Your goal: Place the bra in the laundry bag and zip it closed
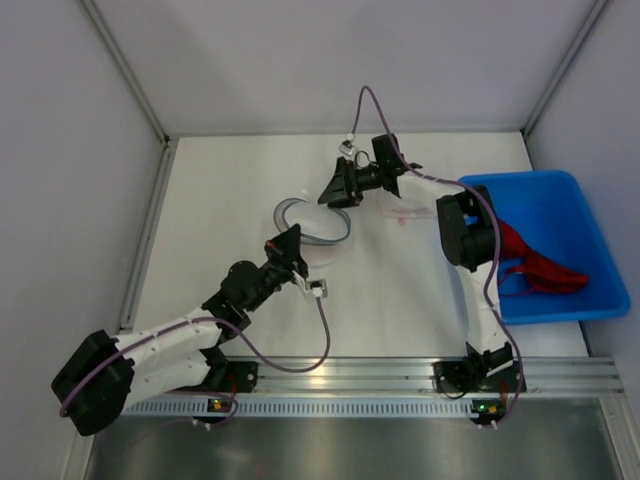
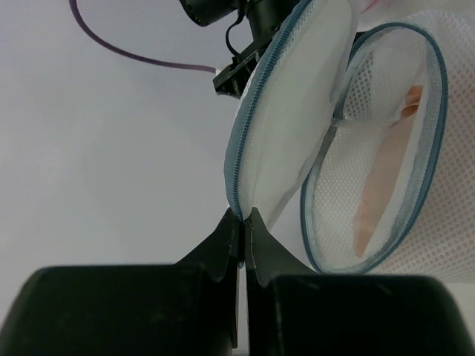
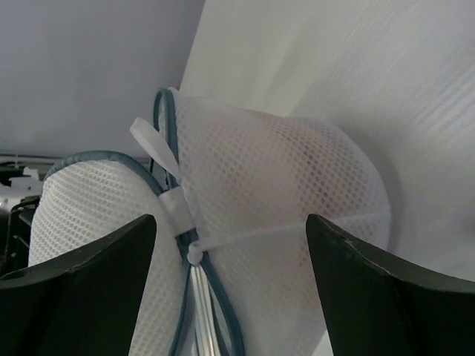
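Note:
The white mesh laundry bag [image 1: 315, 220] with blue zipper trim is held up above mid-table. My left gripper is shut on the edge of its zippered flap [image 2: 286, 122]; through the opening, peach fabric [image 2: 378, 185] shows inside. My right gripper [image 1: 342, 190] stands open just above the bag's back right; in the right wrist view its fingers [image 3: 96, 297] are apart over the mesh, the white pull tab [image 3: 152, 137] and the zipper.
A blue bin [image 1: 590, 240] with red garments [image 1: 545, 272] stands at the right. Pale pink-edged fabric [image 1: 405, 210] lies just in front of the right forearm. The table's left and front are clear.

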